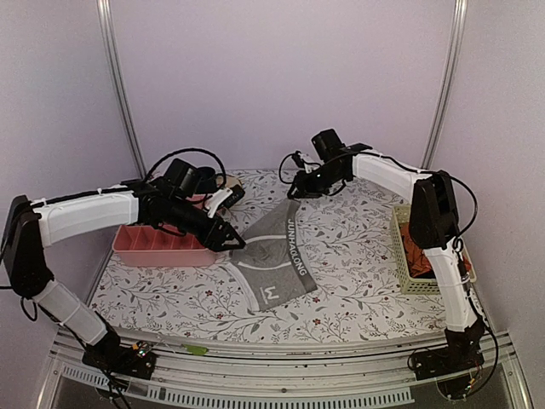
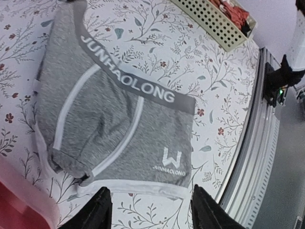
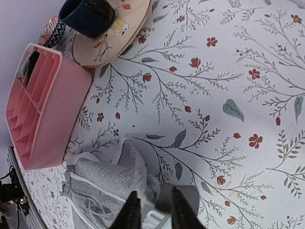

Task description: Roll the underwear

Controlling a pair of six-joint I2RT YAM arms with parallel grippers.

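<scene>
The grey underwear [image 1: 268, 264] with JUNHAOLONG band is stretched toward the back, its far end raised to my right gripper [image 1: 295, 187], which appears to grip it; the blurred fingertips [image 3: 133, 210] in the right wrist view hide how far they are closed. My left gripper [image 1: 223, 239] stands open above the left side of the underwear. In the left wrist view the underwear [image 2: 119, 133] lies beyond the open fingers [image 2: 97, 212], a white W logo at its near right.
A pink divided box [image 1: 153, 251] is at the left, with a dark mug [image 3: 83, 19] and a beige board [image 3: 95, 52] behind it. A basket [image 1: 400, 273] of red cloth stands at the right. The table between underwear and basket is clear.
</scene>
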